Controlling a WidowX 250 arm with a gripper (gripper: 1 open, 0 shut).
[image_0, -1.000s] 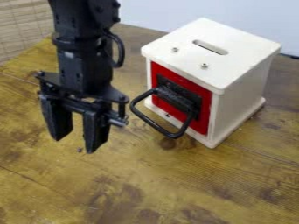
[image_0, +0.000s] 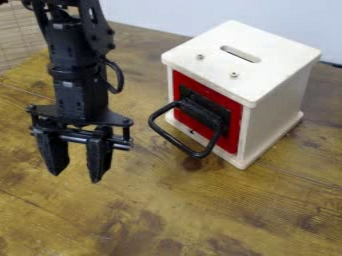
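My black gripper (image_0: 76, 158) hangs over the wooden table at the left, its two fingers apart and pointing down, with nothing between them. To its right stands a white wooden box (image_0: 238, 60) with a slot and small screws on top. The box's red front panel (image_0: 231, 136) carries a black fitting and a black loop handle (image_0: 186, 146) that sticks out toward the gripper, clear of its fingers.
The wooden table (image_0: 160, 215) is bare in front and to the right. A woven mat (image_0: 16, 30) lies at the back left, and a pale wall runs along the back.
My gripper has moved left, away from the box, over the last second. The box and its handle look the same.
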